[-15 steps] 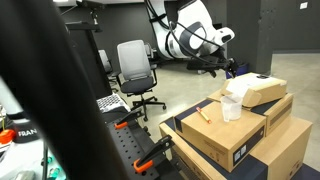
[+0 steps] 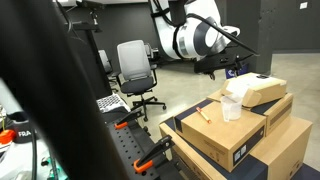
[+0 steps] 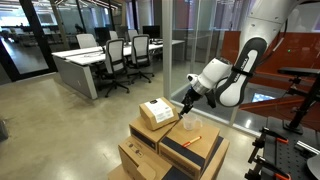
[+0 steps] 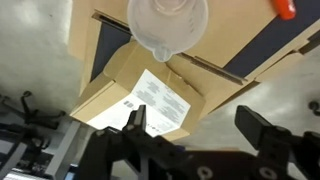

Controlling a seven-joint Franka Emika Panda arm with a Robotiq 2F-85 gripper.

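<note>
A clear, whitish cup point(image 2: 232, 106) stands on top of a cardboard box point(image 2: 212, 133). Nearby on the same box lies an orange-red marker point(image 2: 202, 115); its red end point(image 4: 285, 9) shows at the top right of the wrist view. The cup point(image 4: 168, 22) sits at the top of that view, beyond the fingers. My gripper is open and empty, held above the boxes and apart from the cup. Below it in the wrist view is a smaller carton with a white label point(image 4: 158, 101).
The smaller carton point(image 3: 158, 113) rests beside the cup. More cardboard boxes point(image 2: 284, 149) are stacked below and beside. Office chairs point(image 2: 136, 67) and desks stand in the background, with open floor point(image 3: 65, 130) around the boxes.
The arm has shifted slightly above the boxes, its upper part changing angle a little. The cup, marker and boxes have stayed where they were.
</note>
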